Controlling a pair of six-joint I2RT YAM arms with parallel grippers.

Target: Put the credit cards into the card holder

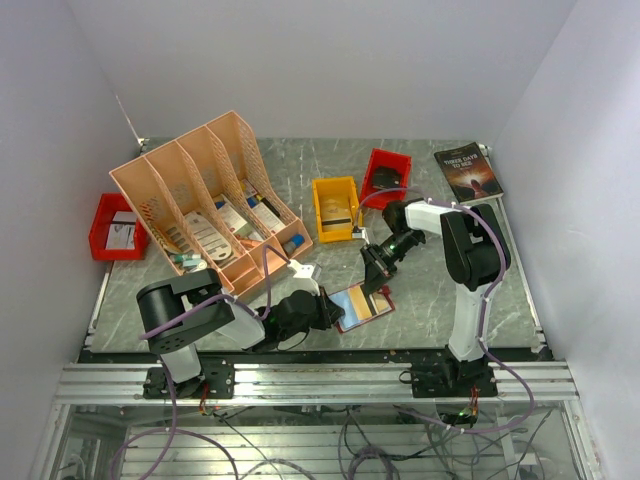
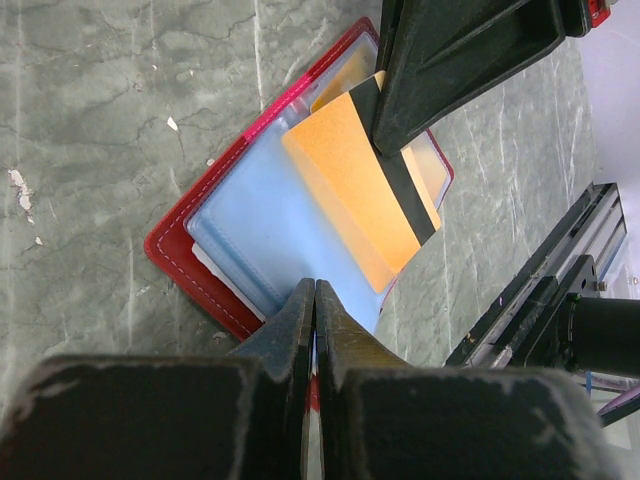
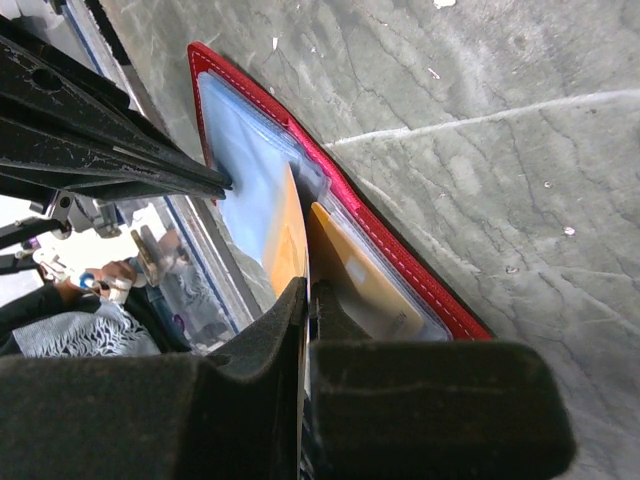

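Note:
The open card holder (image 2: 215, 180), with a red rim and clear blue-tinted sleeves, lies on the grey table at the front middle. My left gripper is shut at its near end, on the holder's edge with the blue sleeve. An orange card (image 2: 350, 170) with a black stripe stands tilted over the holder, its lower part against the sleeve. At that card's stripe, my right gripper is shut, with the thin card edge between its fingertips. Another yellow card (image 3: 365, 275) lies in the holder's other half. How deep the orange card sits in the sleeve is unclear.
Behind the holder stand a yellow bin (image 1: 335, 210) and a red bin (image 1: 402, 165). A peach-coloured divided rack (image 1: 215, 200) fills the left, beside another red bin (image 1: 100, 235). A book (image 1: 468, 172) lies at the back right. Table right of the holder is bare.

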